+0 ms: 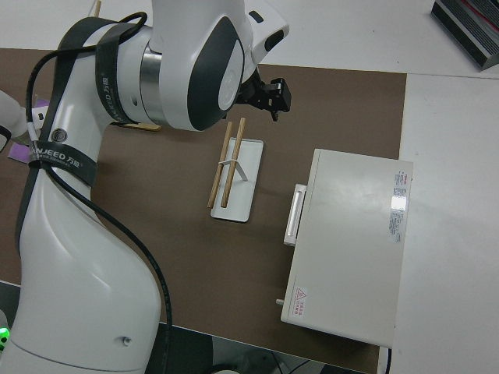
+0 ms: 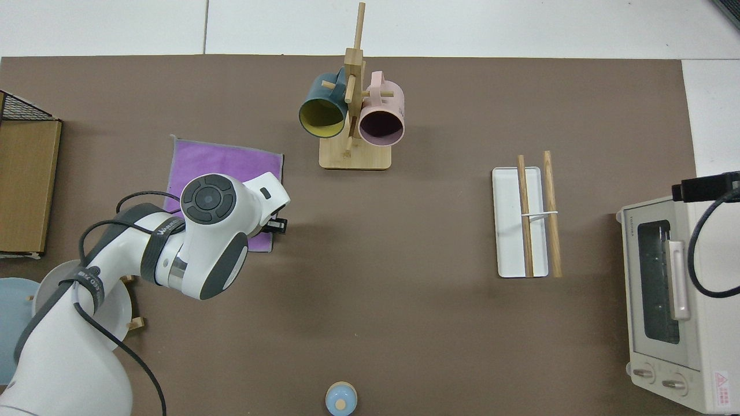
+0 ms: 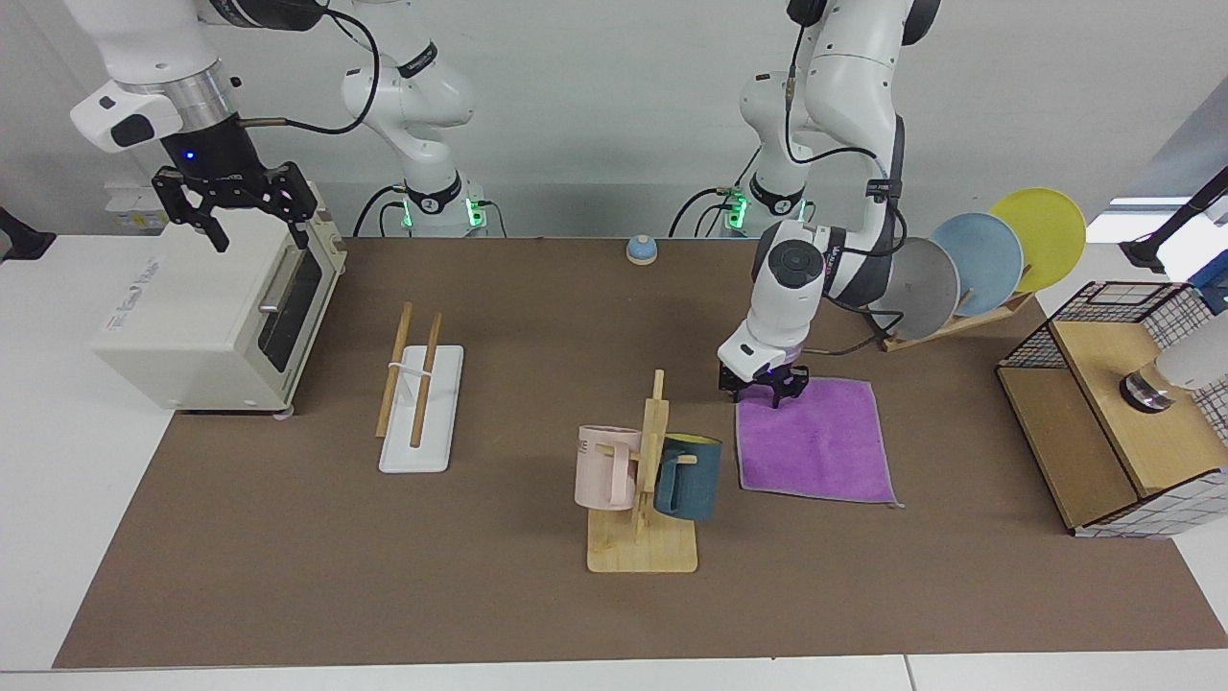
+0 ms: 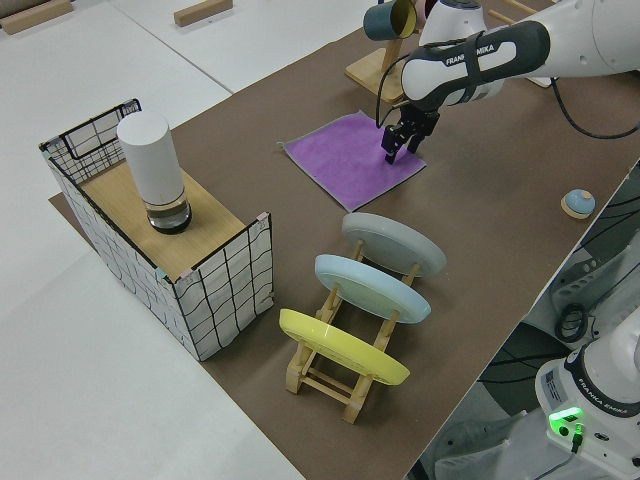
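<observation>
One arm's black gripper [image 4: 401, 145] is low over the purple cloth [image 3: 814, 449], at its edge near the arm; in the top view [image 2: 274, 225] it is mostly hidden under the white wrist, and whether it is open or shut is unclear. The other arm's gripper [image 3: 259, 213] hangs above the white oven [image 3: 184, 334], pointing down; its fingers look apart, with nothing seen between them. A wooden mug tree [image 2: 355, 159] holds a teal mug [image 2: 315, 97] and a pink mug [image 2: 389, 104]. Two wooden sticks [image 2: 553, 236] rest on a white tray [image 2: 507, 229].
A plate rack with yellow [image 4: 340, 345], blue and grey plates stands by the first arm, beside a wire-sided wooden shelf [image 3: 1082, 461]. A small blue round object [image 2: 340, 396] sits at the near edge. The brown mat's middle is clear.
</observation>
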